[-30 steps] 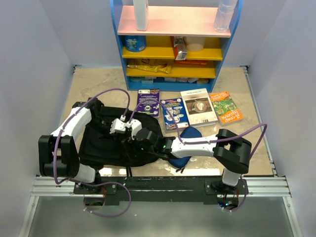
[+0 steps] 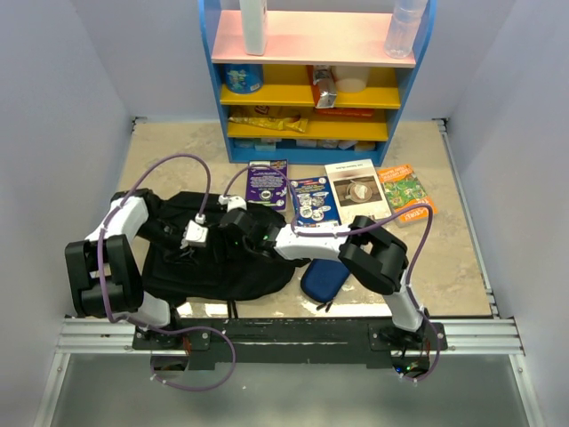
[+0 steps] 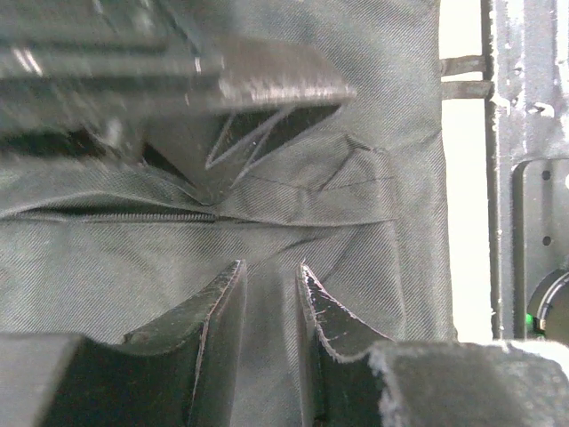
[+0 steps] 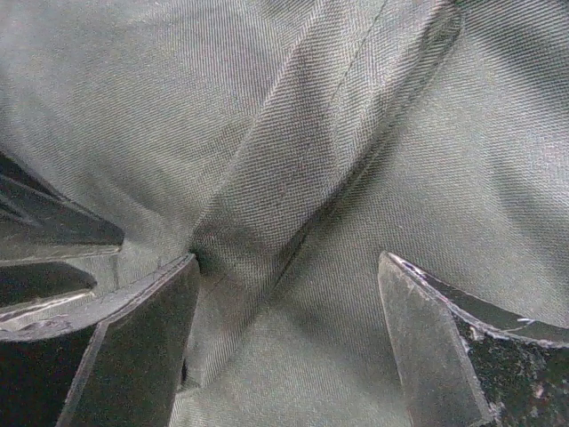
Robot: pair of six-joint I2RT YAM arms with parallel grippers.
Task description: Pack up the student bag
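Note:
The black bag [image 2: 200, 280] lies flat on the left half of the table, with both grippers over it. The left wrist view shows a zipper [image 3: 151, 216] and flap; my left gripper is low on the fabric below them, its fingertips part open, nothing visible between them. My right gripper straddles a folded seam with its fingers apart, near the left gripper. Books [image 2: 316, 202] and a blue case [image 2: 324, 280] lie right of the bag.
A shelf unit [image 2: 311, 156] with supplies stands at the back. More books [image 2: 406, 191] lie at the right. The table's right front is clear. A metal rail [image 3: 502, 133] runs beside the bag in the left wrist view.
The left gripper has shifted left, away from the right one. The right arm has moved up the frame, toward the back, and its elbow has swung left.

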